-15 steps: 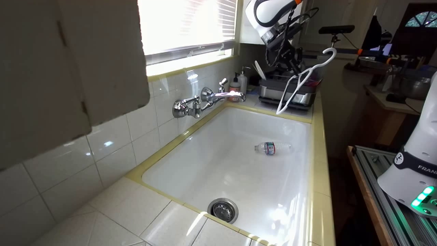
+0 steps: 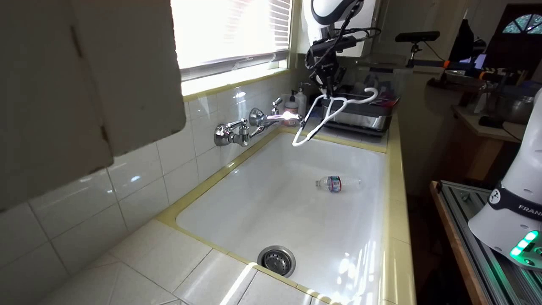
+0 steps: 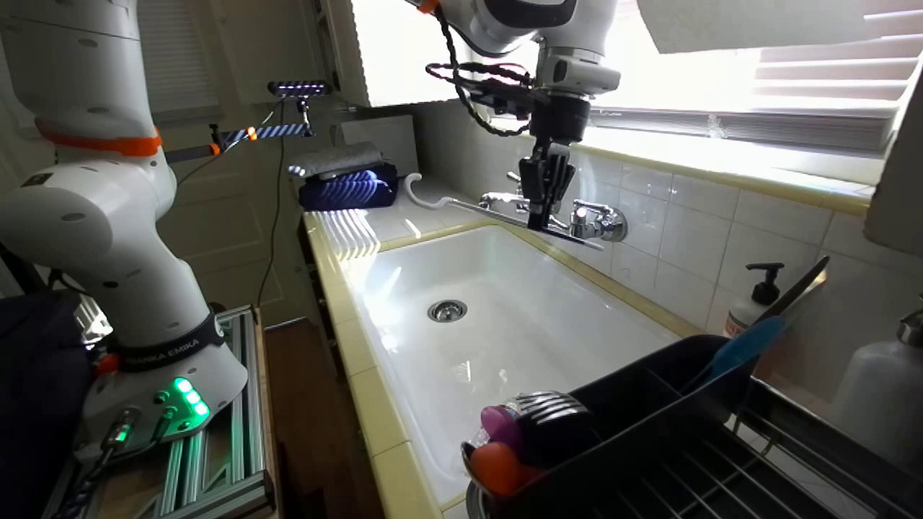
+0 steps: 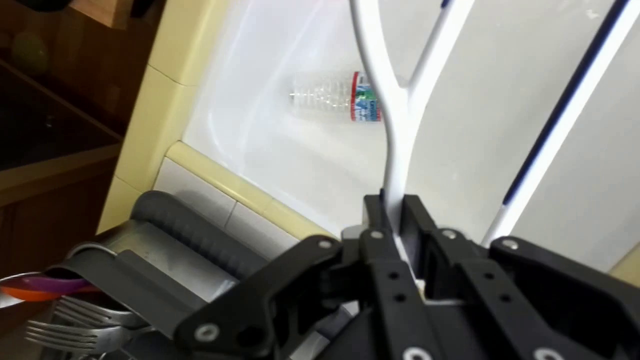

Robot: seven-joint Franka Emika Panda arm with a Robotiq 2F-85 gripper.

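A white hanger (image 2: 325, 120) hangs in the air over the far end of the sink, near the faucet spout (image 2: 285, 116). My gripper is shut on it where one of its arms runs between the black fingers. In the wrist view the hanger's arms fork upward, and a dark strip lines the long straight bar (image 4: 558, 120). From the second exterior view the hanger (image 3: 493, 210) is seen nearly edge-on, its hook toward the left, with the gripper (image 3: 541, 212) pointing down. A clear plastic bottle (image 2: 334, 183) with a coloured label lies on its side in the sink.
The white sink (image 2: 284, 203) is otherwise bare, with a metal drain (image 2: 277, 261) at its near end. Wall-mounted taps (image 2: 233, 134) stick out at the left. A dish rack (image 3: 606, 458) with utensils and soap bottles (image 2: 292, 106) stand at the far end.
The arm and the hanger have moved left, toward the window wall and the faucet. The hanger has turned, showing more of its open frame. The bottle has stayed in place.
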